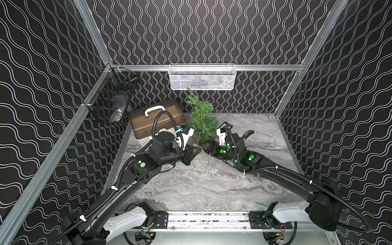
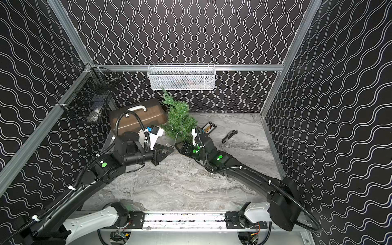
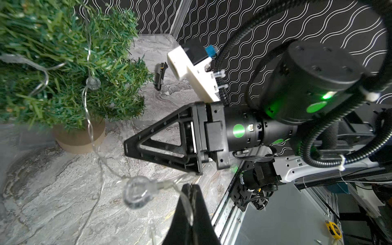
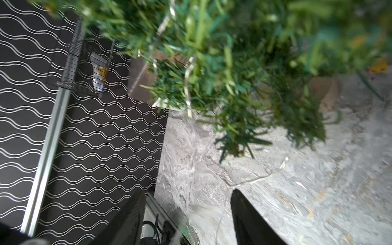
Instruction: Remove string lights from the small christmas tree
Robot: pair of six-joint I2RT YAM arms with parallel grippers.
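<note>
A small green tree [image 1: 201, 116] in a brown pot [image 3: 75, 138] stands at the middle back. Clear string lights [image 3: 138, 192] run from its branches down across the table and rise, blurred, near my left gripper. My left gripper is shut, in front of the pot; whether the wire is between its fingertips or only in front cannot be told. My right gripper is part open low at the tree's front right, beneath the branches, with a blurred wire seen between or beyond its fingers. In the left wrist view its black frame points toward the pot.
A brown case [image 1: 138, 122] with white handle sits back left. A white mesh basket [image 1: 202, 81] hangs on the back wall, a dark wire basket [image 1: 102, 106] on the left. Small black items [image 2: 228, 136] lie right of the tree. The front table is clear.
</note>
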